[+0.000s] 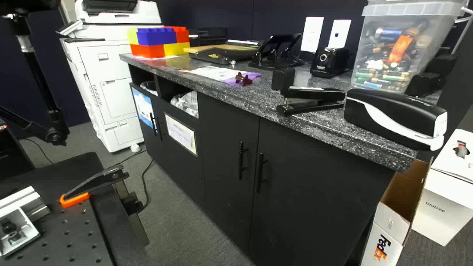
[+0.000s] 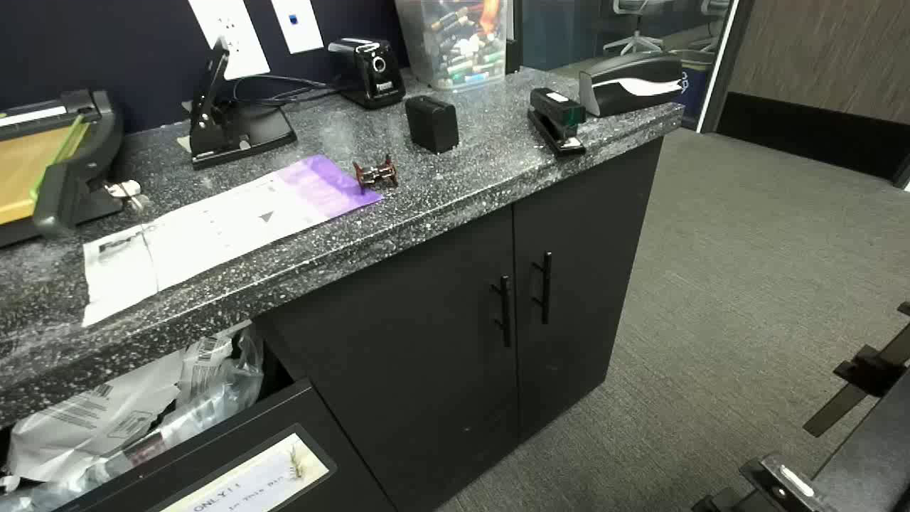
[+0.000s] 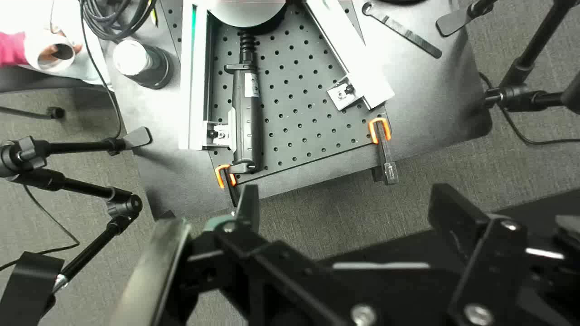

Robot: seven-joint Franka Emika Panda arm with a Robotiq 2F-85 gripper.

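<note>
Wide open, with nothing between its fingers, my gripper shows along the bottom of the wrist view. Below it are carpet and the front edge of a black table (image 3: 435, 138). Neither exterior view shows the gripper. On the speckled counter are a small black block (image 2: 432, 124), a black stapler (image 2: 558, 121), and a larger black-and-white device (image 1: 394, 116) at the right end. A dark red spool-like piece (image 2: 376, 174) stands by the purple end of a white paper sheet (image 2: 205, 235). No counter object appears in the wrist view.
Colored blocks (image 1: 157, 42), a paper trimmer (image 1: 221, 52) and a clear bin of batteries (image 1: 385, 48) also occupy the counter. Orange-tipped clamps (image 3: 380, 130) and metal rails (image 3: 195, 81) are on the table. Camera stands (image 3: 81, 146) flank it. Free counter surface surrounds the black block.
</note>
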